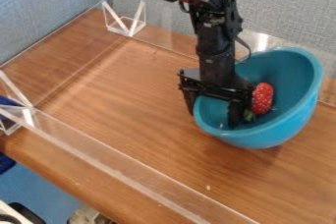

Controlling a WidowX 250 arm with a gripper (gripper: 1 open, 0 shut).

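My gripper (217,98) reaches down from the top center into the left side of a large blue bowl (292,90) on the right part of the wooden table. One of its fingertips is low inside the bowl and the other is outside, so what lies between them is the bowl's left rim. A red strawberry-like object (261,99) rests in the bowl just right of the gripper, with something small and green beside it.
Bare tabletop (105,90) fills the left and front. Clear plastic strips border the table, with a clear plastic bracket (125,19) at the back left and another at the left edge. A grey wall stands behind.
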